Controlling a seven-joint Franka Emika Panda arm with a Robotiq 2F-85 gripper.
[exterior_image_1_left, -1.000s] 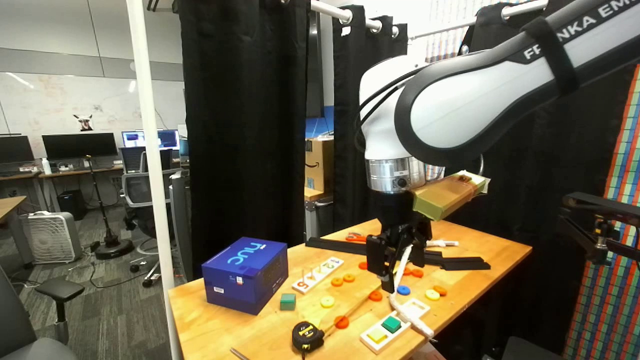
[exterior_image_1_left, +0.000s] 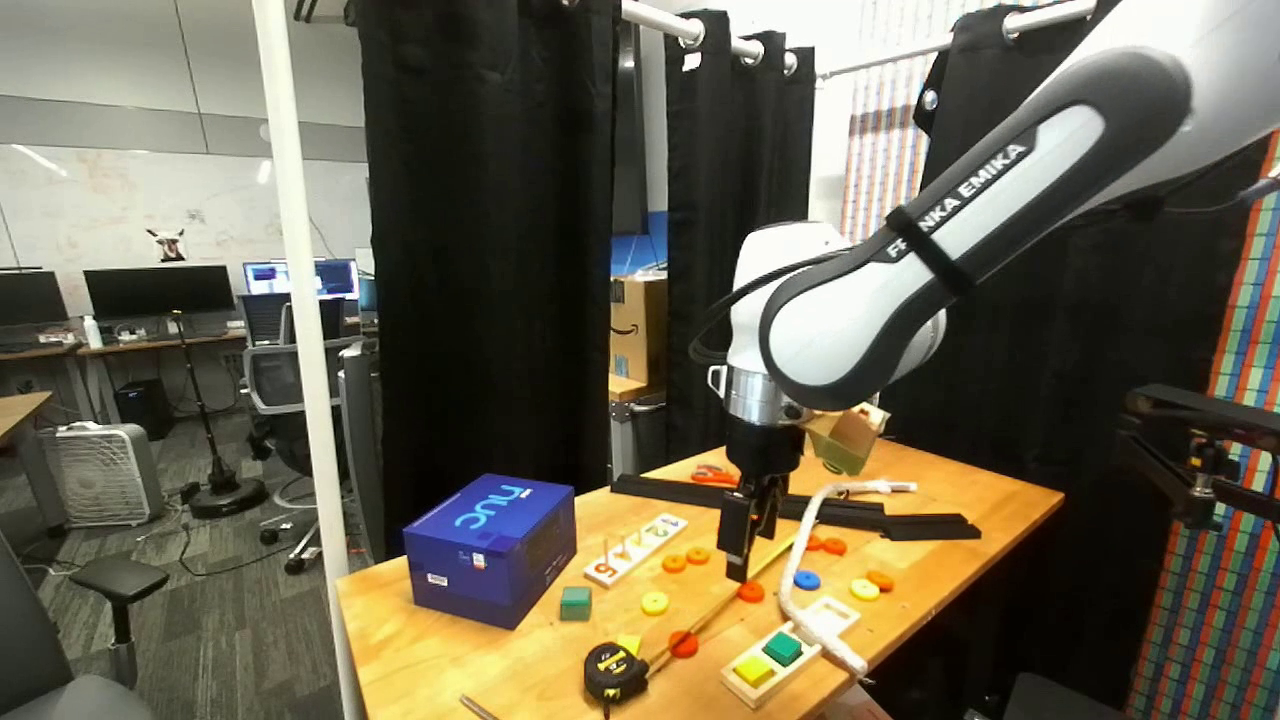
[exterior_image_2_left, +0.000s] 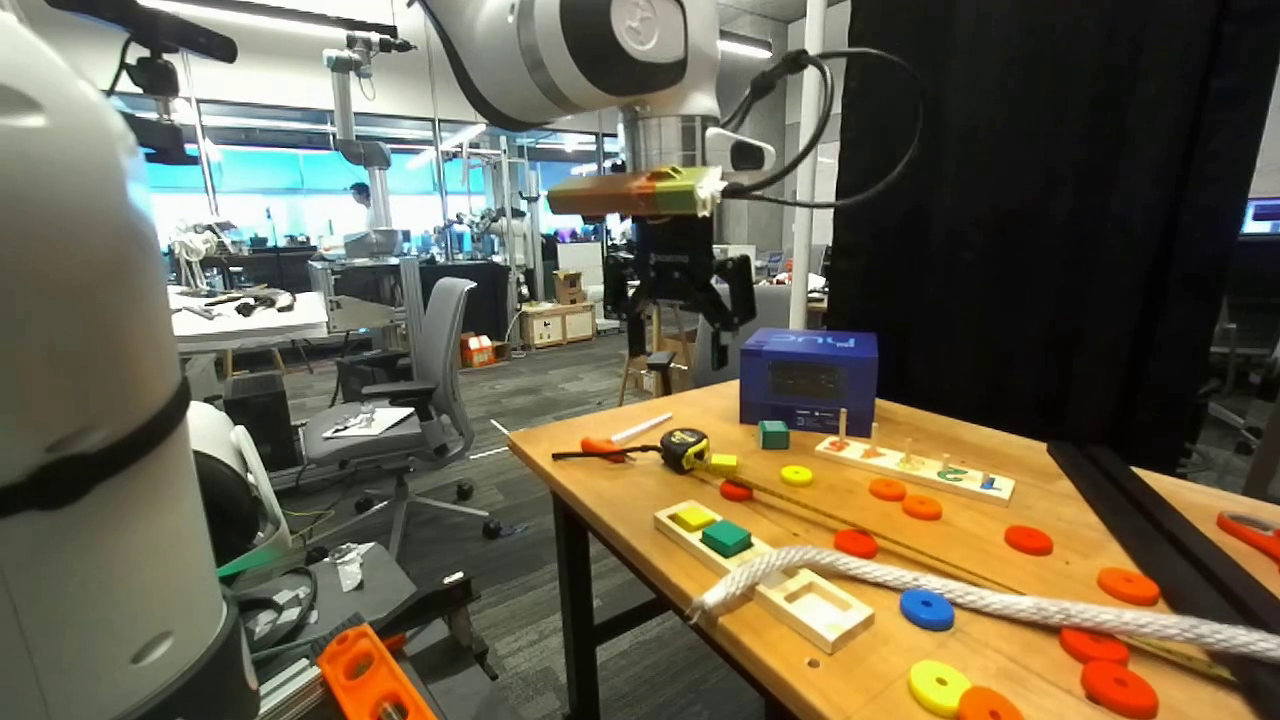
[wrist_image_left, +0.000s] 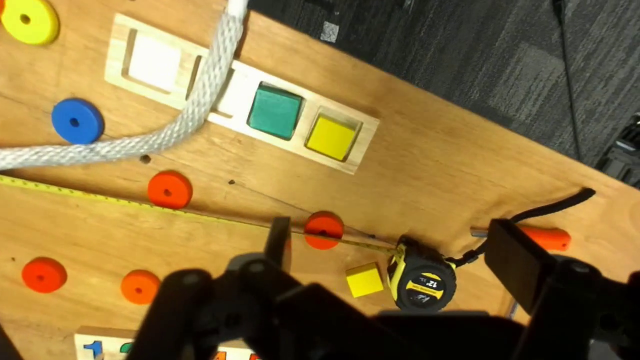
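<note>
My gripper (exterior_image_2_left: 678, 336) hangs open above the table, with nothing between its fingers. In the wrist view, its dark fingers (wrist_image_left: 279, 243) stand wide apart over the tape measure (wrist_image_left: 423, 285) and a loose yellow block (wrist_image_left: 364, 280), both on the tabletop below. A wooden tray (wrist_image_left: 366, 141) holds a green block (wrist_image_left: 275, 111) and a yellow block (wrist_image_left: 330, 137) in neighbouring compartments. The green one looks raised in exterior view 2; the yellow sits lower. A white rope (wrist_image_left: 174, 133) crosses the tray. Another green block (exterior_image_1_left: 576, 604) stands by the blue box (exterior_image_1_left: 492, 552).
Several red, orange, yellow and blue rings lie scattered, among them a blue ring (wrist_image_left: 77, 121). The tape's yellow blade (wrist_image_left: 138, 204) stretches across the table. A number peg board (exterior_image_2_left: 918, 468) lies near the box; black rails (exterior_image_2_left: 1122, 540) and scissors (exterior_image_2_left: 1251, 530) are farther along.
In exterior view 1 my gripper has shifted left and looks smaller and turned, with the arm's upper part farther from the camera. The table objects look unmoved.
</note>
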